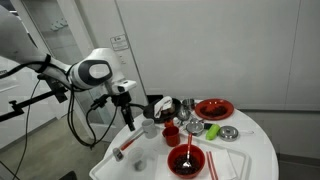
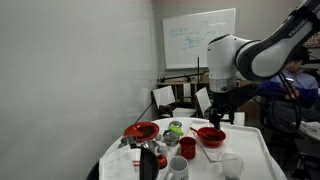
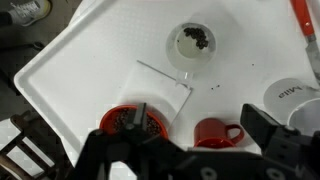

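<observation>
My gripper [image 1: 127, 110] hangs over the left side of the white table with nothing between its fingers; in the wrist view its dark fingers [image 3: 262, 128] stand wide apart. A clear container [image 3: 190, 52] holds a few dark bits and stands beyond the fingers in the wrist view. The red bowl [image 1: 186, 160], with dark contents and a red-handled utensil, is at the table's front. Behind it stand a red mug [image 1: 171, 136] and a white mug [image 1: 149, 128]. My fingers partly cover the red bowl [image 3: 128, 112] and red mug [image 3: 214, 132] in the wrist view.
A red-handled utensil [image 1: 127, 146] lies at the table's left. A white sheet [image 3: 158, 92] lies beside the red bowl. At the back are a black pan [image 1: 158, 107], a red plate [image 1: 214, 109], a green item [image 1: 213, 131] and several metal pieces. Bare table surrounds the clear container.
</observation>
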